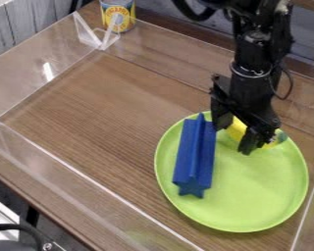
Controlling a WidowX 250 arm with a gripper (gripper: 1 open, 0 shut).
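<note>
A black gripper (243,125) hangs open over the back of a green plate (262,191) on the right. A long blue block (195,155) lies upright along the left part of the plate, just left of the gripper. A yellow object (262,133), with a green part at its right, sits at the plate's back, partly hidden behind the gripper's fingers. Whether the fingers touch it I cannot tell.
The wooden table (91,132) is clear to the left and behind, with a transparent wall along its left side. A can (117,17) stands beyond the table at the top left.
</note>
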